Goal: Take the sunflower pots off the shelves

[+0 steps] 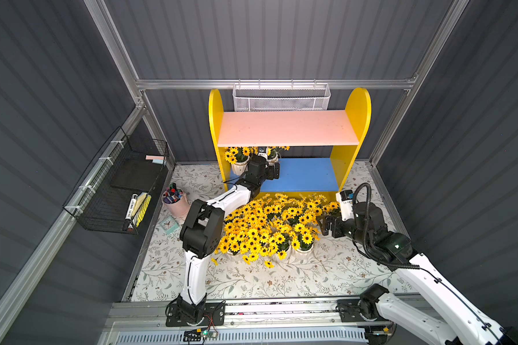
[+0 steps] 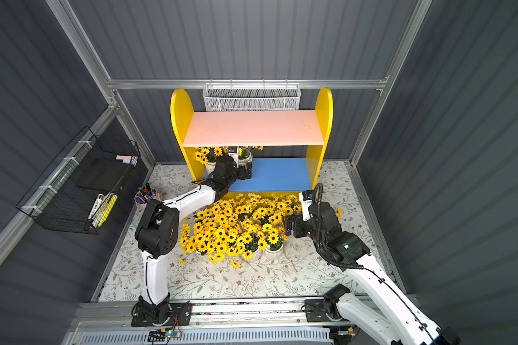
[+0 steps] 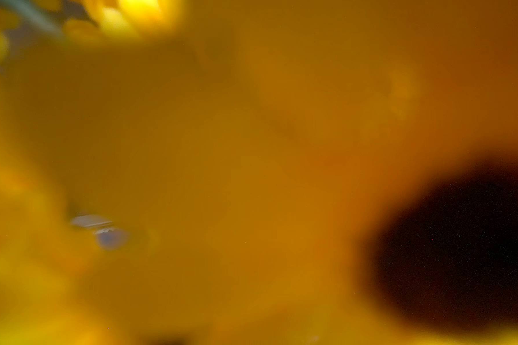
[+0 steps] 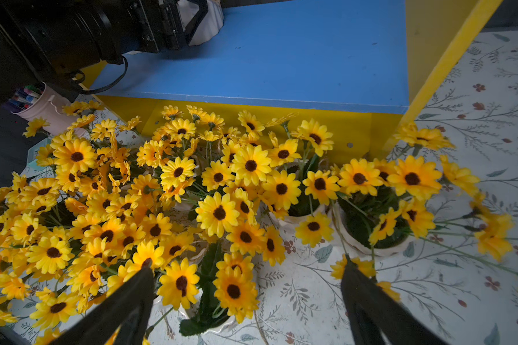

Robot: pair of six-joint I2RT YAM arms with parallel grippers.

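Two sunflower pots stand at the left of the blue shelf (image 1: pixel 308 174): a left pot (image 1: pixel 239 167) in the corner and a second pot (image 1: pixel 274 159) right of it, partly hidden by my arm. My left gripper (image 1: pixel 275 170) is open at the front of that second pot; whether its fingers straddle the pot cannot be made out. Blurred petals (image 3: pixel 241 172) fill the left wrist view. A dense cluster of potted sunflowers (image 1: pixel 264 227) covers the table before the shelf. My right gripper hovers open near the cluster's right end, its fingers apart and empty.
The pink upper shelf (image 1: pixel 287 127) is bare and overhangs the shelf pots. A yellow side panel (image 1: pixel 346 164) bounds the right. A pen cup (image 1: pixel 175 202) and a wire basket (image 1: pixel 121 184) are on the left. The table's front strip (image 1: pixel 305 281) is clear.
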